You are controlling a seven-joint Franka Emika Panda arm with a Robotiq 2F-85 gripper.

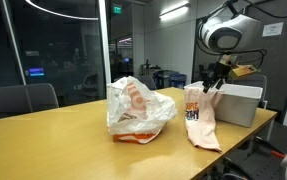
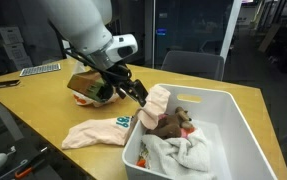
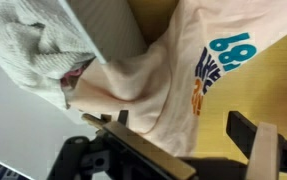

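Observation:
A pale pink cloth with printed lettering [image 3: 205,80] is draped over the rim of a light grey box [image 2: 229,98]. One end of the cloth [image 2: 155,104] hangs into the box, and the other lies flat on the wooden table [image 1: 53,135]. Above the draped part is my gripper, open, with its dark fingers [image 3: 108,150] wide apart. The cloth passes beneath the gap between them; the wrist view does not show either finger gripping it. In exterior view 1 the gripper [image 1: 219,80] is close to the box rim.
Inside the box are a brown plush toy [image 2: 170,127] and a white towel [image 2: 188,153]. A white and orange plastic bag [image 1: 138,108] stands on the table, left of the cloth in exterior view 1. Beyond the bag, the table's left side is bare.

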